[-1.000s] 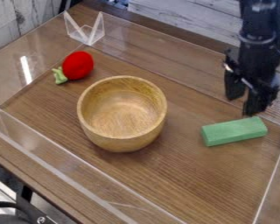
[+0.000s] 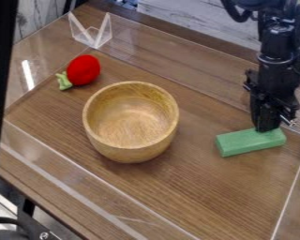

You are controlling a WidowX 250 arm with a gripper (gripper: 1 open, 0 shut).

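The black gripper (image 2: 266, 122) hangs from the dark arm at the right side of the camera view, its tip down at the back edge of a green rectangular block (image 2: 247, 141) lying on the wooden table. Whether its fingers are closed around the block cannot be made out, as they are dark and overlap one another.
A wooden bowl (image 2: 130, 121) sits left of the block. A red vegetable (image 2: 83, 69) with a green top and a clear wire-like holder (image 2: 93, 28) are at the upper left. The front of the table (image 2: 178, 202) is bare.
The gripper has come down from above and behind the green block to its back edge. The block looks to be in the same place.
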